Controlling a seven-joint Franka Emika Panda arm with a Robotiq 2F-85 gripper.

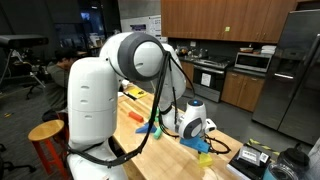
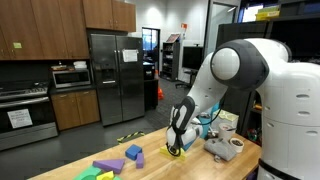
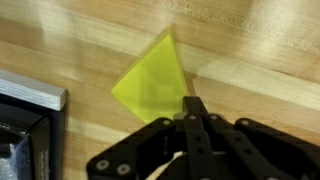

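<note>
A yellow block, cut to a pointed shape, lies on the wooden table in the wrist view. My gripper is shut, its dark fingertips together over the piece's right edge. Whether any of the yellow material is pinched between them cannot be told. From the first exterior view, the yellow piece (image 1: pixel 205 159) shows close under the hand, near the table's front right. The second exterior view has the yellow piece (image 2: pixel 172 153) right at the fingertips, partly behind the gripper (image 2: pixel 175 151).
A black box-like object (image 3: pixel 30 130) stands to the left in the wrist view. Blue (image 2: pixel 130 137) and purple (image 2: pixel 133 152) pieces lie on the table nearby. A dark round container (image 1: pixel 291 163) is at the right edge. Bare wood lies in front of the arm.
</note>
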